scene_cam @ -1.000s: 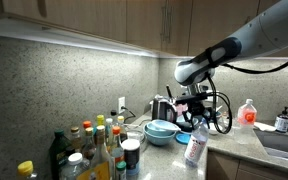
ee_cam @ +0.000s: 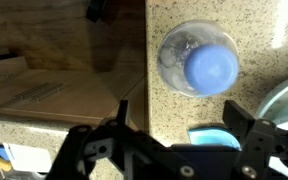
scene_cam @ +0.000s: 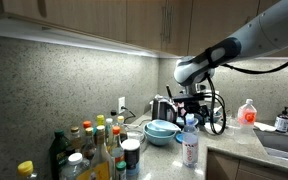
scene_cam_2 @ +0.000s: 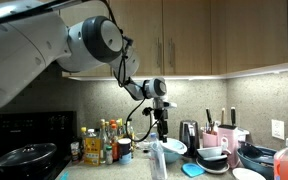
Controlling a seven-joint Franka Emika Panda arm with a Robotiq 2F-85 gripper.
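Note:
A clear plastic bottle (scene_cam: 190, 150) with a blue cap stands upright on the counter near its edge. From above, the wrist view shows its blue cap (ee_cam: 211, 70) just beyond the fingertips. My gripper is open, with a wide gap between its two fingers and nothing held. In the second exterior view the bottle (scene_cam_2: 158, 160) appears in front of the other dishes, the arm reaching down over it.
Light blue bowls (scene_cam: 161, 132) sit behind the bottle, and a blue dish (ee_cam: 214, 137) lies close by. Several sauce bottles (scene_cam_2: 91, 145) crowd the wall side. A sink (scene_cam: 281, 145) lies to the right.
The bottle was tilted beneath the gripper a second ago; now it stands upright, shifted slightly left. The gripper has risen a little and is clear of it.

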